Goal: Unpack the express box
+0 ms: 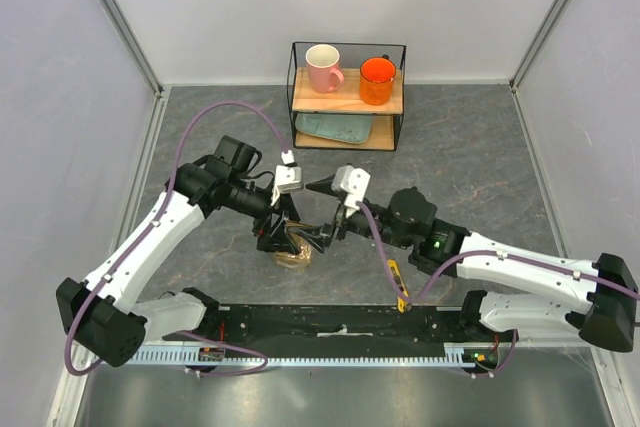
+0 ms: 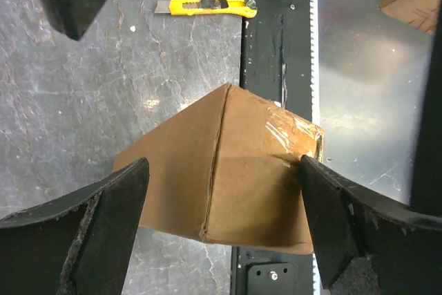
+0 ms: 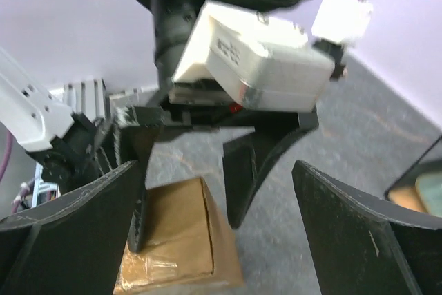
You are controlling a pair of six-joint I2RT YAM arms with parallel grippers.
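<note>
A small brown cardboard box stands low in front of the arms, its sides and a strip of shiny tape showing in the left wrist view. My left gripper has its fingers spread around the box; whether both pads touch it is hard to tell. In the right wrist view one left finger crosses the box, while the other stands by its right edge. My right gripper is open and empty, apart from the box. A yellow cutter lies on the table to the right, blade showing in the left wrist view.
At the back, a two-level rack holds a pink mug, an orange mug and a pale green tray. A black rail runs along the front edge. Grey table is free at far left and right.
</note>
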